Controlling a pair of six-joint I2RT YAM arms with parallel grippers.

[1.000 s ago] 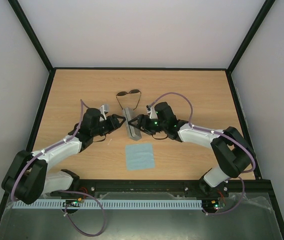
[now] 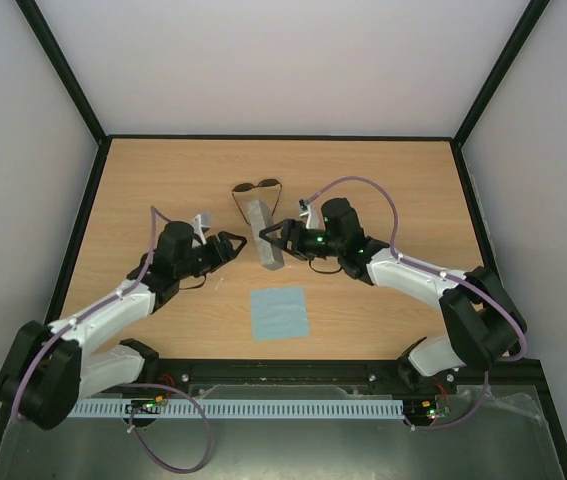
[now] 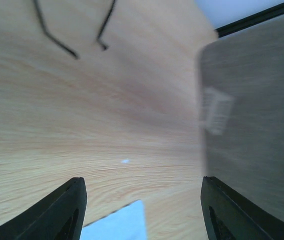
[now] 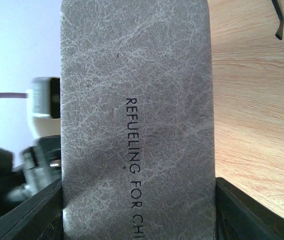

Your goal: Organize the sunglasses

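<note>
Dark sunglasses rest on the table behind the grippers, lenses to the back and arms unfolded toward the front. My right gripper is shut on a grey glasses case, which has printed lettering on its face. Left of the case, my left gripper stands open with nothing between its fingers. In the left wrist view the case looms at the right, blurred, beyond the right finger. A pale blue cloth lies flat in front of the case.
The wooden table is bare at the back right and along the left. Walls enclose the left, right and back sides. Both arms reach in from the front, their grippers close together at the middle.
The right gripper has shifted slightly right with the case. My left gripper drew back left from the case. Sunglasses and cloth have stayed put.
</note>
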